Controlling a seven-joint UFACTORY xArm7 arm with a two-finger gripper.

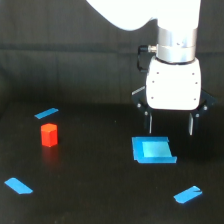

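A small red cube (49,135) rests on the dark table at the left of the camera view. My white gripper (170,125) is on the right, far from the cube, pointing down with its two thin dark fingers well apart. It is open, and nothing shows between the fingers. Just in front of and below it in the view lies a blue square (139,150) with a lighter blue patch (157,149) inside. How high the fingertips are over the table is hard to judge.
Blue strips lie on the table: one behind the cube (46,113), one at the front left (18,186) and one at the front right (188,194). The dark surface between the cube and the blue square is clear. A dark curtain-like backdrop (60,70) closes off the back.
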